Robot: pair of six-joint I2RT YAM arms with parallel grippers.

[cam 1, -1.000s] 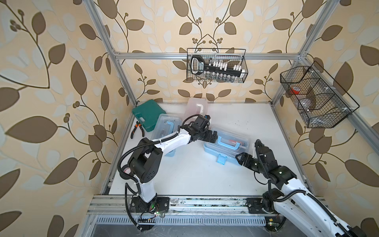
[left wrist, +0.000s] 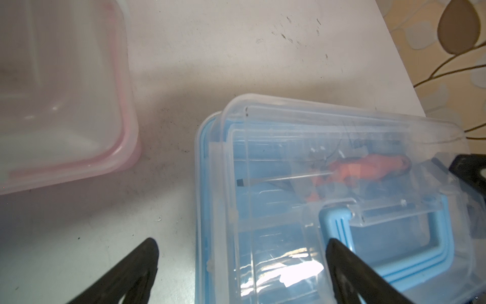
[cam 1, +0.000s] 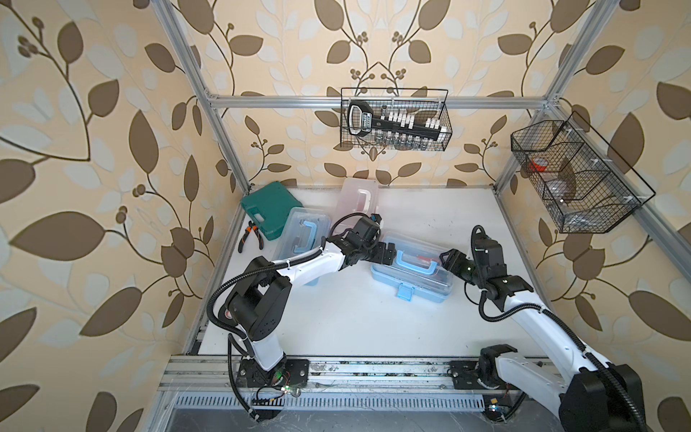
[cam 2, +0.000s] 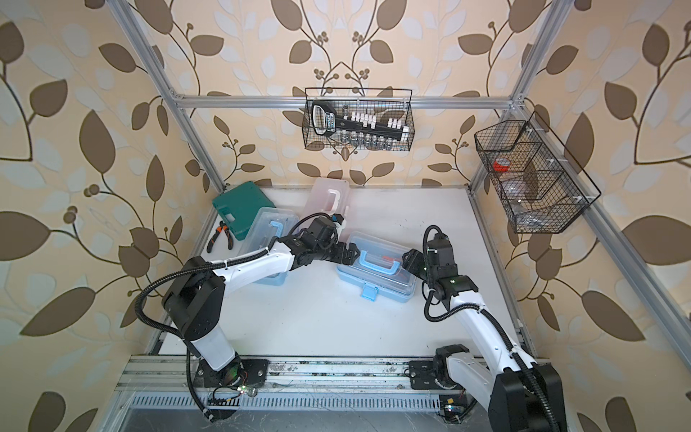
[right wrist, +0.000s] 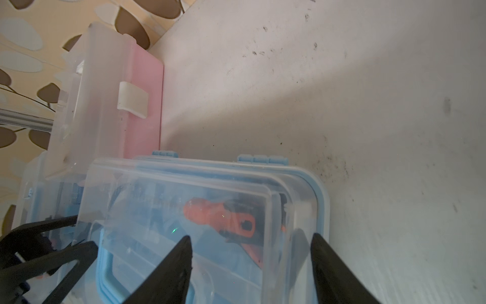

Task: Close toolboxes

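A blue toolbox (cam 1: 403,277) with a clear lid and blue handle, a red tool inside, lies mid-table, its front latch (cam 1: 404,292) sticking out. My left gripper is open over its left end. My right gripper is at the right end, shut on the toolbox's lid, whose edge is between its fingers. Another blue toolbox (cam 1: 302,230) is partly hidden behind the left arm. A pink toolbox (right wrist: 139,121) stands at the back.
A green case (cam 1: 266,205) and orange-handled pliers (cam 1: 248,234) lie at the left. Wire baskets (cam 1: 576,172) hang on the frame. The table (cam 1: 460,208) is clear at back right and front.
My right gripper has moved up and back onto the toolbox's right end, with its arm reaching further in. The left gripper has shifted only slightly.
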